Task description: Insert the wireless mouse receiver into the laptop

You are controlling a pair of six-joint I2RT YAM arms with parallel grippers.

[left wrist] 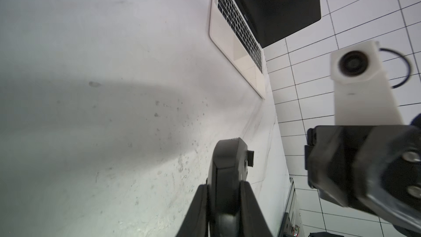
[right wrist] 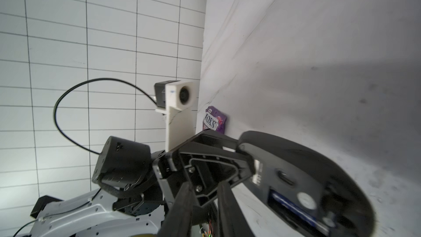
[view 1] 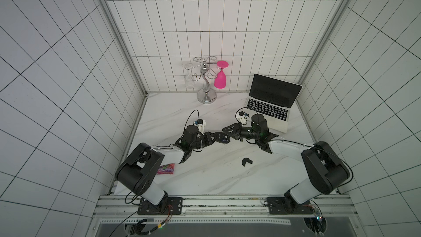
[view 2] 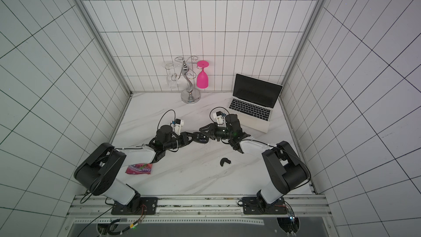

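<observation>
The black mouse [right wrist: 302,184] is in my left gripper, shut on one end of it. Its open underside, with a battery [right wrist: 291,206], shows in the right wrist view. In the left wrist view the mouse [left wrist: 226,158] stands edge-on between the fingers. My right gripper is close by the mouse; a narrow gap shows between its fingertips, but whether anything small sits there cannot be made out. I cannot pick out the receiver. The laptop [view 1: 267,109] is open at the back right, its near side edge [left wrist: 236,65] in the left wrist view.
A dark curved piece, perhaps the mouse's cover [view 1: 247,161], lies on the front table. A silver rack [view 1: 206,94] with a pink glass [view 1: 220,79] stands at the back. A colorful packet [view 2: 139,169] lies front left. The front middle is clear except for the dark curved piece.
</observation>
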